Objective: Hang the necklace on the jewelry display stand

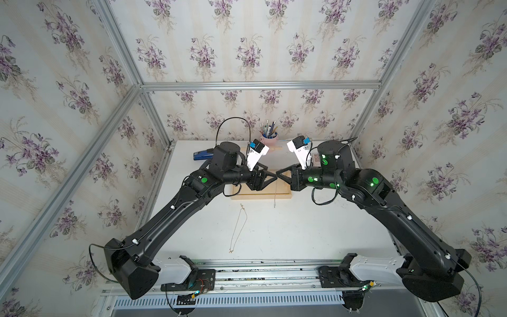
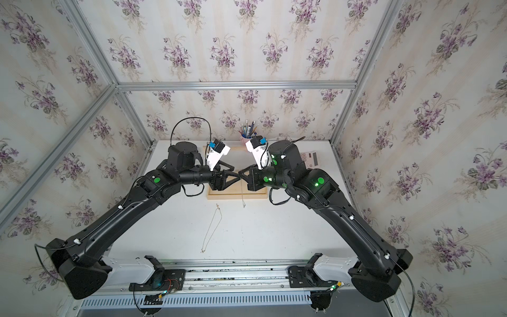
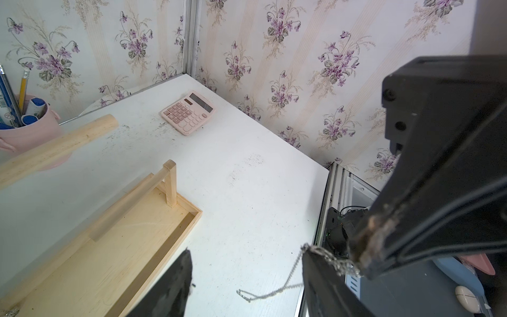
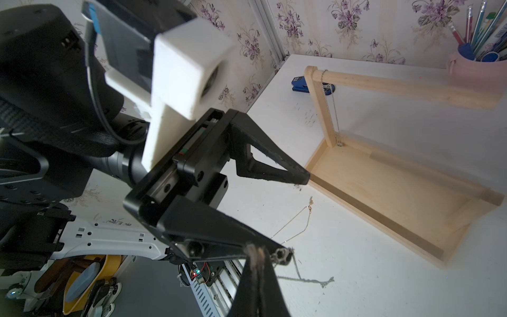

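A silver necklace (image 3: 287, 281) hangs from the tip of my right gripper (image 2: 242, 174), which is shut on it, close beside my open left gripper (image 2: 231, 176) in front of the stand. The wooden stand (image 4: 385, 179) has a top bar over a shallow tray; another chain (image 4: 332, 105) hangs at its left end in the right wrist view. A gold necklace (image 1: 238, 228) lies on the white table in front of the stand. Whether the silver chain also touches the left fingers is hard to tell.
A pink pen cup (image 1: 268, 139) stands behind the stand, a blue stapler (image 1: 203, 155) at back left and a pink calculator (image 3: 187, 112) at back right. The table (image 1: 317, 227) is clear at front right.
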